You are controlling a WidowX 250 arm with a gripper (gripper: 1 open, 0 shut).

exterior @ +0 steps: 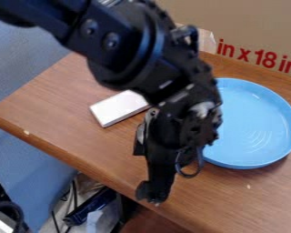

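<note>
The black gripper [155, 189] hangs over the front edge of the wooden table [63, 127] in the camera view, pointing down. Its fingertips are dark and seen from above, so whether they are open or shut is unclear. A blue plate [253, 122] lies to the right, partly behind the arm. A white flat rectangular object [116, 108] lies on the table left of the gripper's wrist.
A cardboard box [245, 32] with red print stands at the back right. The left part of the table is bare. Cables and clutter [87, 209] lie below the table's front edge.
</note>
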